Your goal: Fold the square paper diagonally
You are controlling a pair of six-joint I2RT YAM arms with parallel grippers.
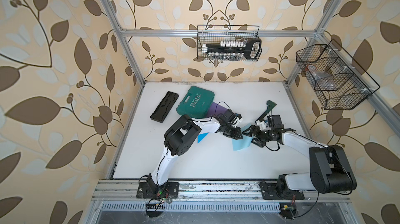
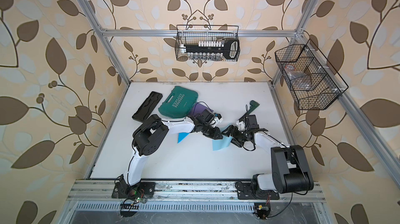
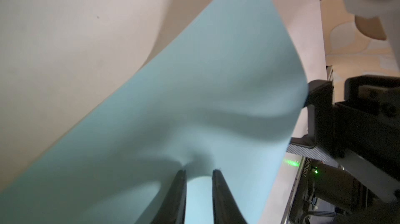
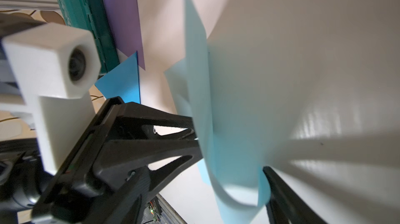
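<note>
The light-blue paper (image 1: 240, 142) is bent up on the table between my two grippers, its raised part standing curved in the right wrist view (image 4: 198, 78). My right gripper (image 1: 254, 136) stands open at the paper's right side, the paper curving up by its fingers. My left gripper (image 2: 212, 133) is at the paper's upper left; its fingertips show over the paper at the bottom of the left wrist view (image 3: 197, 182), part open, with no clear hold on anything.
A blue sheet (image 4: 120, 78) and purple sheet (image 4: 118, 11) lie left, beside a green case (image 1: 195, 101). A black case (image 1: 164, 106) and a dark tool (image 1: 266, 109) lie farther back. The front table is clear.
</note>
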